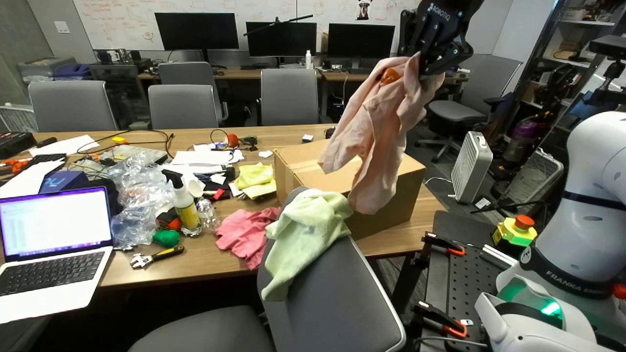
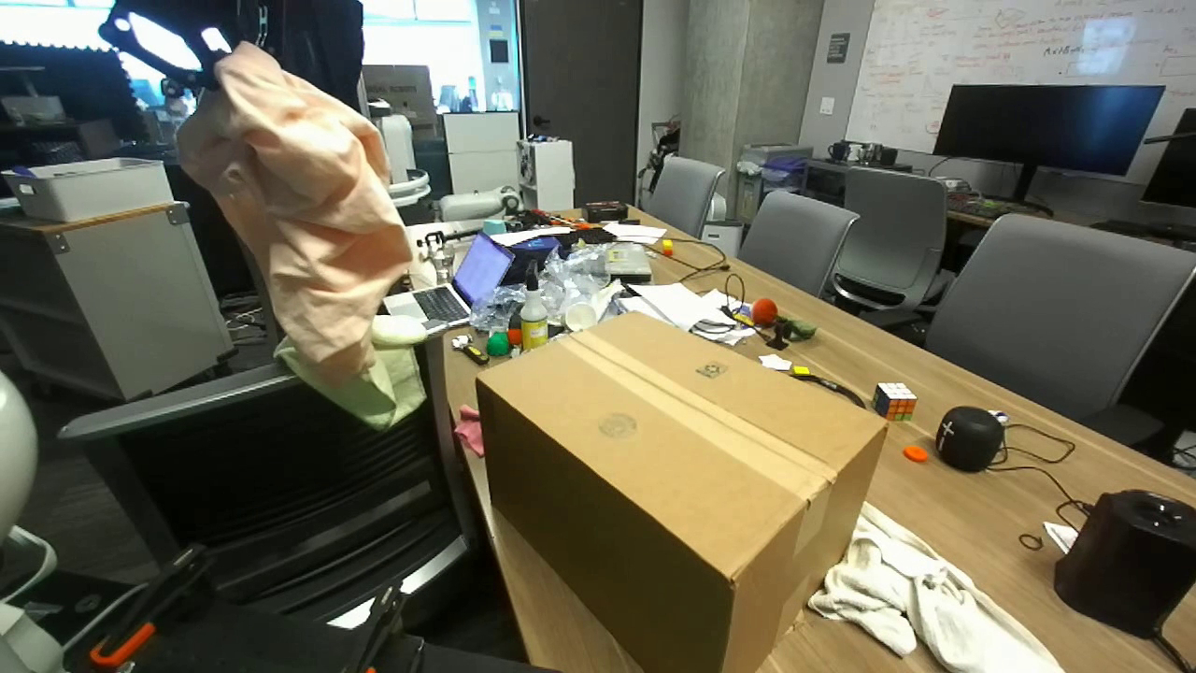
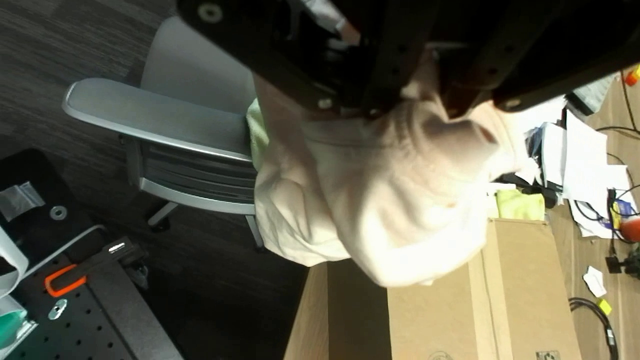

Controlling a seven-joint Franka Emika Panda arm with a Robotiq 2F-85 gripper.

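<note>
A pale pink cloth (image 1: 378, 117) dangles in loose folds from my gripper (image 1: 427, 65), which is shut on its upper part. In exterior view 2 the cloth (image 2: 320, 213) hangs above the chair back at left. Seen from the wrist, the cloth (image 3: 396, 192) spreads below the dark fingers and covers part of the box. A small orange patch (image 1: 390, 76) shows among its upper folds. Light green cloth (image 1: 308, 229) lies draped over the top of the grey chair's back (image 1: 346, 293), lower than the pink cloth. The fingertips are mostly hidden by fabric.
A closed cardboard box (image 2: 673, 415) takes up the near table end. A pink-red cloth (image 1: 246, 234), a spray bottle (image 1: 185, 205), a wrench (image 1: 157, 256) and a laptop (image 1: 53, 246) lie further left. White cloth (image 2: 931, 594) rests beside the box.
</note>
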